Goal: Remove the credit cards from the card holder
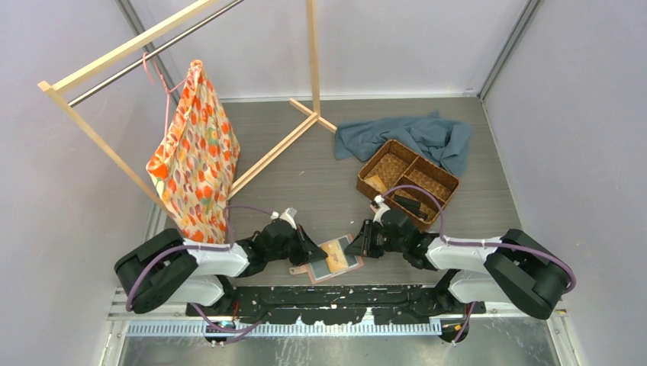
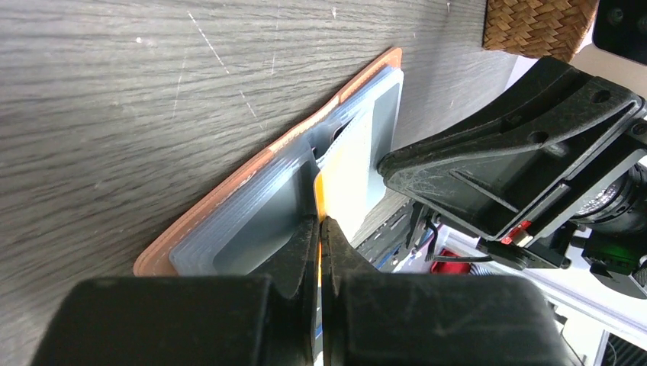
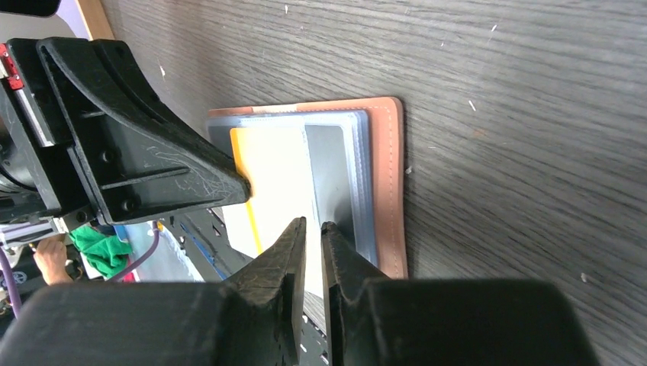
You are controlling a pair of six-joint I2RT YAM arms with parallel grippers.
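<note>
The card holder [image 1: 320, 273] lies on the table between my grippers, a tan cover [image 3: 387, 191] with clear sleeves, dark inserts and a white-and-yellow card [image 3: 275, 183]. My left gripper is shut at the white-and-yellow card's edge in the left wrist view; whether that thin edge is between the fingertips is unclear. My right gripper is slightly open, its fingertips over the holder at the white-and-yellow card, with nothing clearly between them. In the top view both grippers point at the holder from either side.
A divided wicker basket [image 1: 366, 164] with items sits behind the right arm, a blue cloth [image 1: 404, 133] beyond it. A wooden rack [image 1: 275, 152] with a hanging floral fabric [image 1: 191, 160] fills the left side. The table centre is clear.
</note>
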